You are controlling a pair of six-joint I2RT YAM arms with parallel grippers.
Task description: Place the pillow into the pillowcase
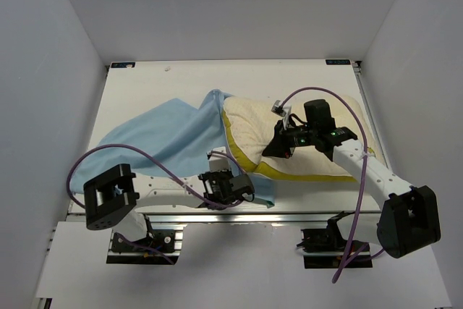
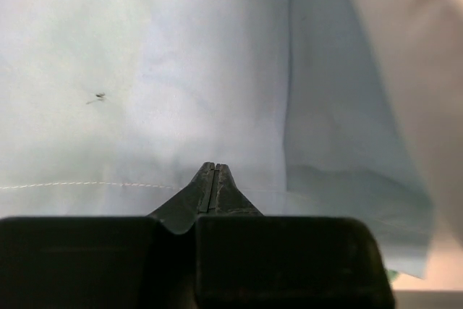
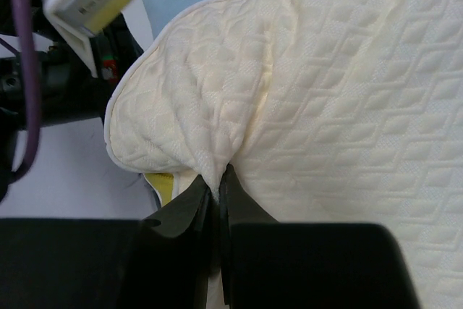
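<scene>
The light blue pillowcase (image 1: 163,132) lies spread over the left of the table, its right edge meeting the pillow. My left gripper is shut with nothing between its fingers; its tips sit over the cloth, left of the pillowcase's folded edge (image 2: 288,106). In the top view the left arm hides those tips. The cream quilted pillow (image 1: 318,161) with yellow sides covers the right half of the table. A gathered fold of it is pinched by my right gripper, which is shut on it. Where the pillow's left end meets the pillowcase opening is partly covered by the left arm.
White table (image 1: 195,77) shows bare along the back. A metal rail (image 1: 268,217) runs along its front edge. The left arm's forearm (image 1: 170,192) crosses the pillowcase's front part. Grey walls close in both sides.
</scene>
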